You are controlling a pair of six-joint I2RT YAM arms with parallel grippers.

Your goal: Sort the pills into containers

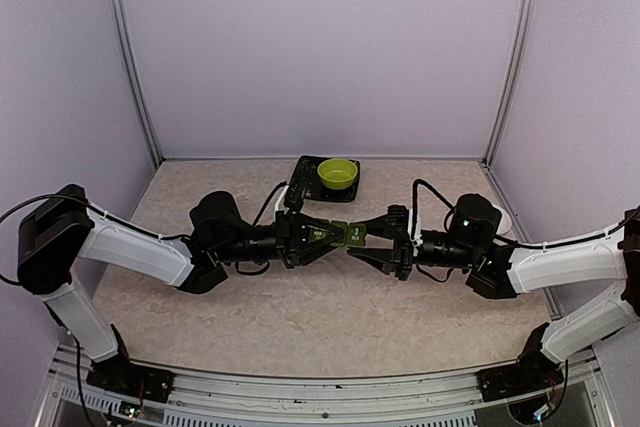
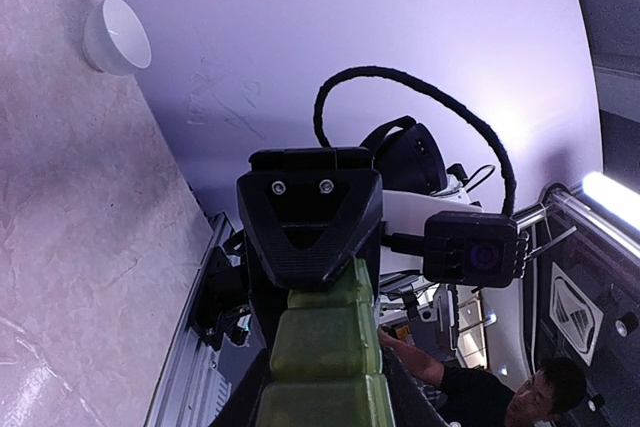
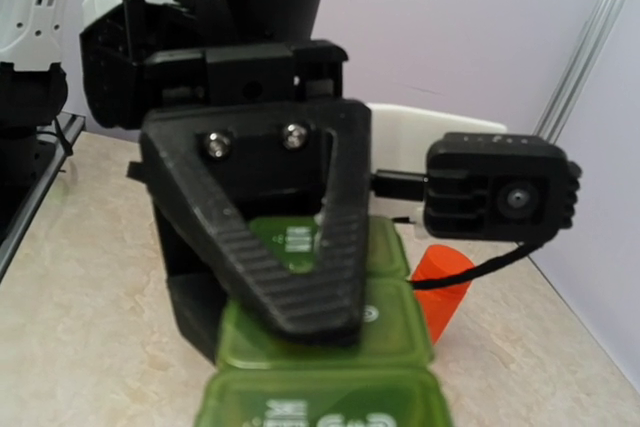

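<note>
A green pill organizer [image 1: 355, 235] with several compartments is held above the table between the two arms. My left gripper [image 1: 320, 237] is shut on its left part; in the right wrist view a black left finger [image 3: 290, 267] lies across the lids. From the right, my right gripper [image 1: 362, 240] stands part open around the organizer's free end, its fingers [image 1: 378, 224] spread apart. The left wrist view shows the row of green compartments [image 2: 328, 342] running toward the camera. The lids facing the right wrist camera look closed. No loose pills can be made out.
At the back of the table a green bowl [image 1: 338, 173] sits on a black tray [image 1: 309, 185]. A white bowl [image 2: 120, 39] stands on the table in the left wrist view. An orange cylinder [image 3: 442, 282] appears behind the organizer. The front of the table is bare.
</note>
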